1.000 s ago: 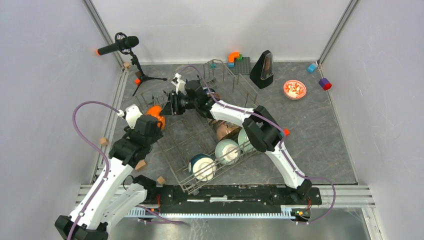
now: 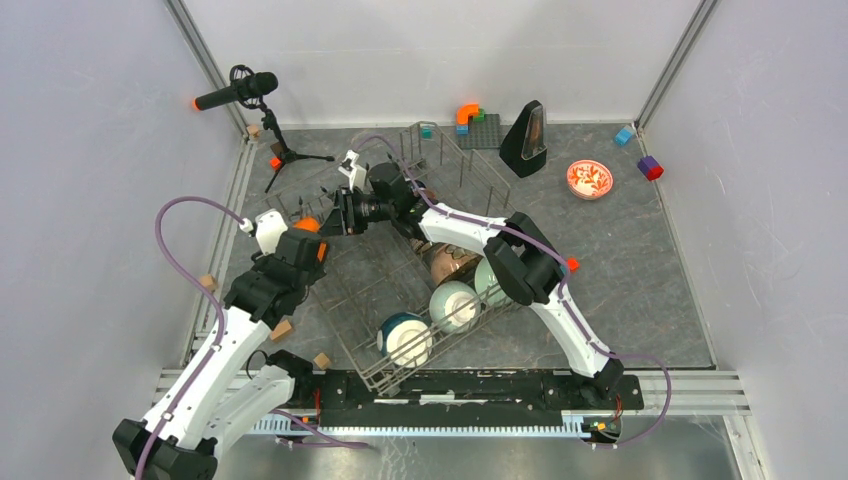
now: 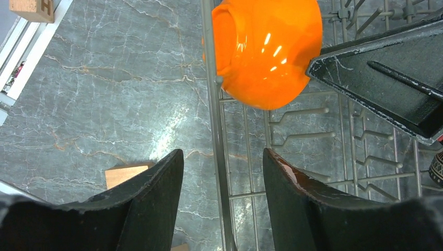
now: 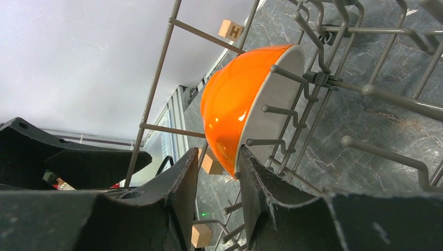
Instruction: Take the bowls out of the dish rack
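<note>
An orange bowl (image 3: pixel 266 52) with a white inside (image 4: pixel 277 94) stands on its side among the prongs at the left edge of the wire dish rack (image 2: pixel 350 290). My left gripper hovers near that edge, open, the rack's rail seen between its fingers and the bowl beyond them. Beside the bowl is my right gripper, part open. The bowl's lower rim appears in its gap, but no grip shows. Along the rack's front sit a dark teal bowl (image 2: pixel 408 340), a mint bowl (image 2: pixel 455 305), another mint bowl (image 2: pixel 488 280) and a brown bowl (image 2: pixel 450 262), partly behind the right arm.
The two grippers are close together, with the bowl and rack edge between them. On the table at the right lies a red-patterned plate (image 2: pixel 589 180) with free room around it. A black metronome (image 2: pixel 524 140) and a microphone stand (image 2: pixel 285 155) stand behind. Wooden blocks (image 2: pixel 281 330) lie left.
The left gripper has shifted slightly and now covers more of the orange bowl in the top view. The rack has moved slightly left. The right arm looks nearly still.
</note>
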